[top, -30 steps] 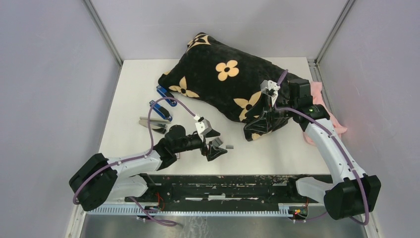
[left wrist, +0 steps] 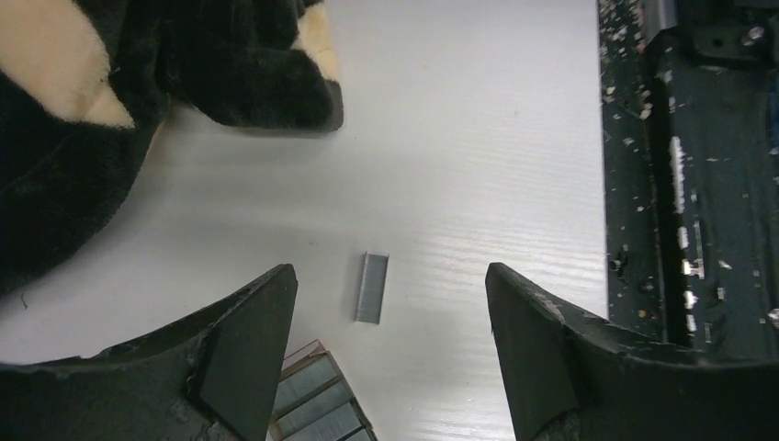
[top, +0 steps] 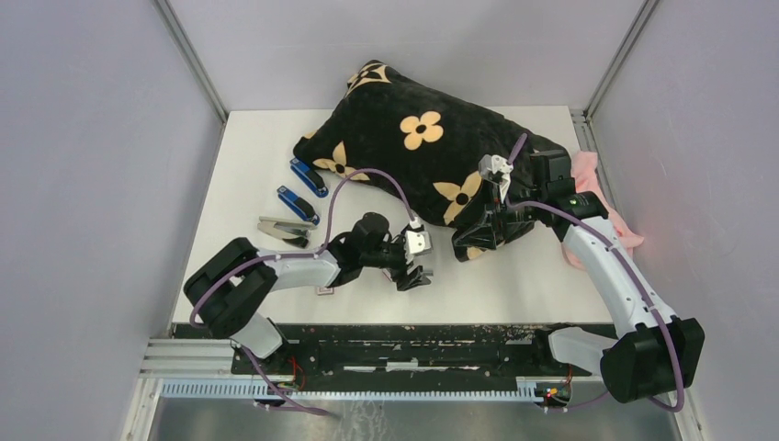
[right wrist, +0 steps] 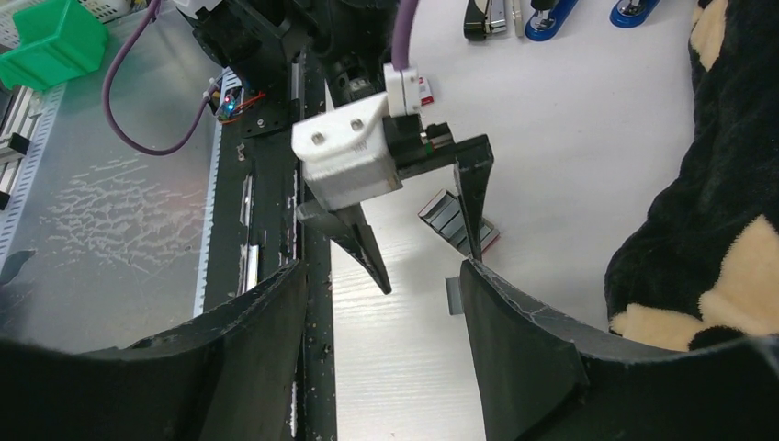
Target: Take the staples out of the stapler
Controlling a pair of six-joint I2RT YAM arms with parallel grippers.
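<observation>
A small strip of staples [left wrist: 372, 288] lies on the white table between the fingers of my left gripper, seen from above with its fingers apart and nothing held. A box of staple strips [left wrist: 317, 400] sits beside it. A silver-and-black stapler [top: 283, 230] lies at the table's left, with two blue staplers [top: 309, 177] nearby. My right gripper is open and empty, to the right of the left one and facing it.
A black flowered plush cloth [top: 432, 156] covers the back of the table. A pink cloth [top: 606, 211] lies at the right edge. The front right of the table is clear, with the edge [left wrist: 611, 230] close by.
My left gripper has moved right and slightly toward the back, over the small strip. My right arm has shifted only slightly.
</observation>
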